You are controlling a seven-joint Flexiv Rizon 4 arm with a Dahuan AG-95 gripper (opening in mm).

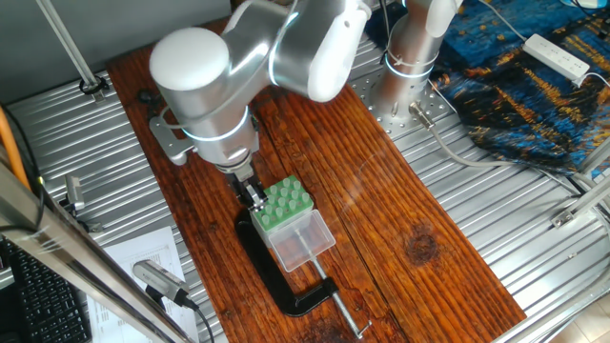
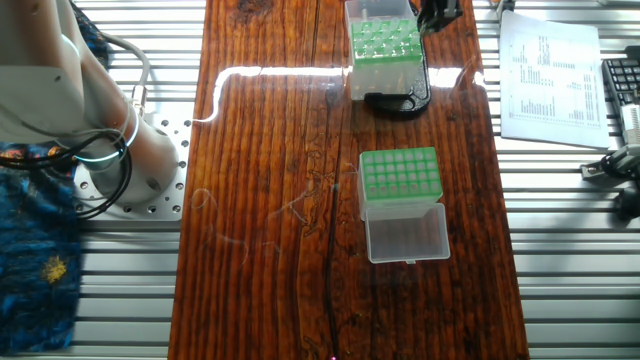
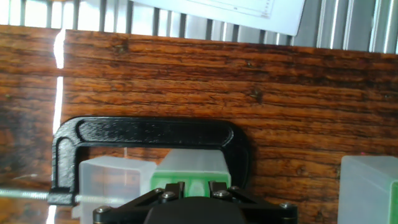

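A green-topped rack box (image 1: 284, 202), with rows of round studs or caps, stands on the wooden table with its clear lid (image 1: 305, 240) folded open. At the box's left corner is my gripper (image 1: 254, 197), its tips right at the green top; whether they touch it cannot be told. In the wrist view the fingers (image 3: 181, 188) stand a small gap apart, and the green top (image 3: 189, 180) shows between them. Nothing held is visible. In exterior view 2 the gripper (image 2: 438, 14) appears at the upper edge, beside the box (image 2: 386, 42).
A black C-clamp (image 1: 270, 272) runs along the box and lid, its metal screw (image 1: 345, 310) pointing outward. A second green rack box (image 2: 400, 175) with an open lid (image 2: 408, 233) stands apart on the table. Bare wood (image 1: 419, 248) lies to the right in exterior view 1.
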